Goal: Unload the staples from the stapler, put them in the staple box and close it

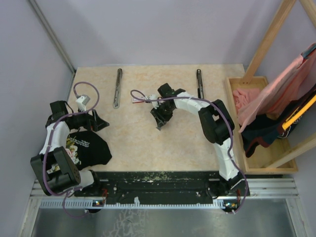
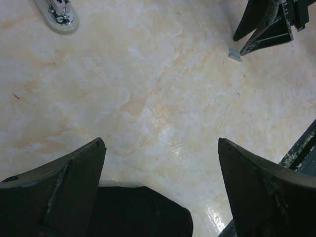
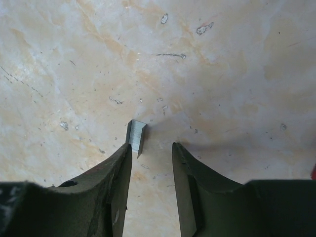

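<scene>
On the tabletop lies a small grey strip of staples (image 3: 136, 136), seen just beyond the left fingertip in the right wrist view. My right gripper is over the table, its fingers part open with a gap and nothing held; the strip (image 2: 235, 55) appears close by its fingertips in the left wrist view. My left gripper is wide open and empty, above the table's left side. A long silver stapler (image 1: 118, 89) lies at the back left, its rounded end (image 2: 63, 19) at the top of the left wrist view. A second long dark one (image 1: 199, 84) lies at the back right.
A red and white box (image 1: 138, 99) lies behind the right gripper, partly covered by its cable. Black cloth (image 1: 91, 148) covers the front left. A wooden crate (image 1: 269, 170) with clothes stands at the right. The table's middle front is clear.
</scene>
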